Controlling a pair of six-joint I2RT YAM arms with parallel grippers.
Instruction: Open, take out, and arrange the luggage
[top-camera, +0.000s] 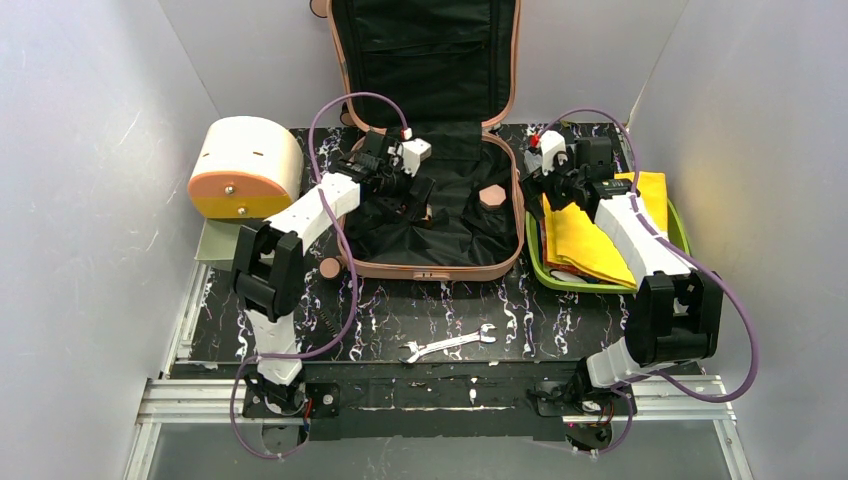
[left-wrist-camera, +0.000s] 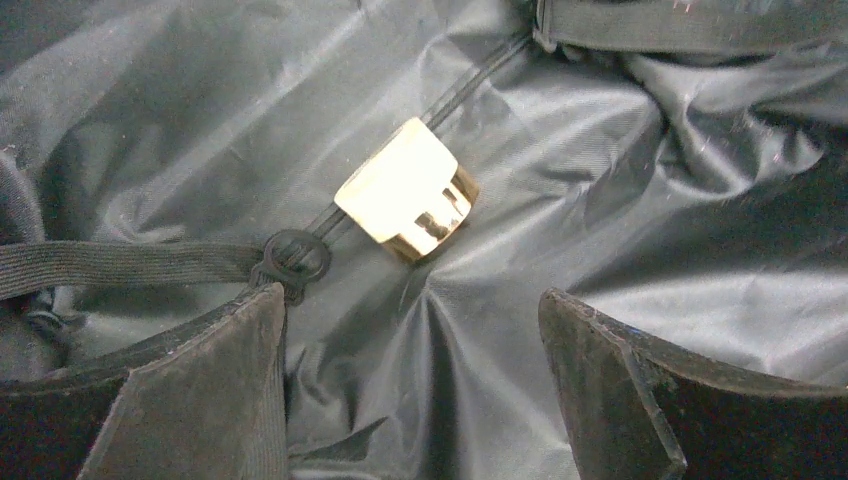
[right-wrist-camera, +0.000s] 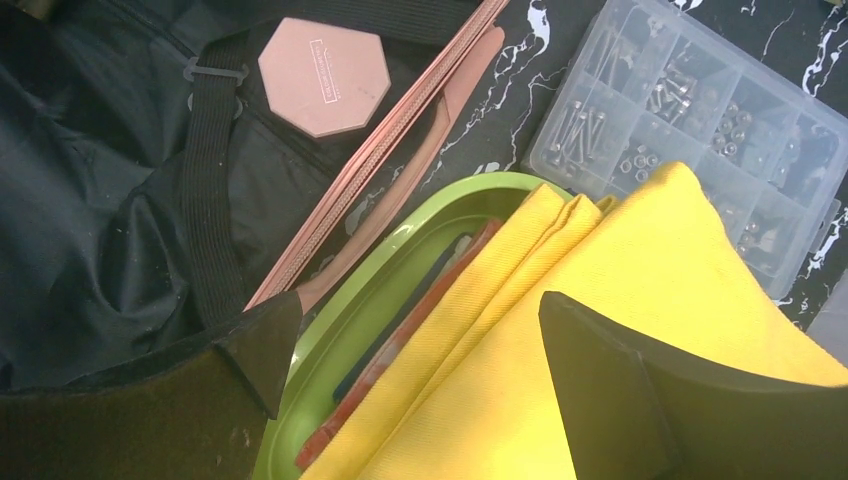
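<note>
An open black-lined suitcase (top-camera: 430, 271) with a pink rim fills the middle. My left gripper (top-camera: 408, 205) is inside it, open, over a small gold-coloured object (left-wrist-camera: 407, 189) lying on the lining; nothing is between its fingers. A pink hexagonal piece (right-wrist-camera: 323, 76) lies at the case's right side. My right gripper (top-camera: 542, 192) is open above the green tray (right-wrist-camera: 414, 228) beside the case, over folded yellow cloths (right-wrist-camera: 640, 280), with nothing held.
A clear parts box (right-wrist-camera: 680, 120) lies behind the tray. A cream-and-orange box (top-camera: 243, 160) stands at the left. A wrench lies on the clear front of the table.
</note>
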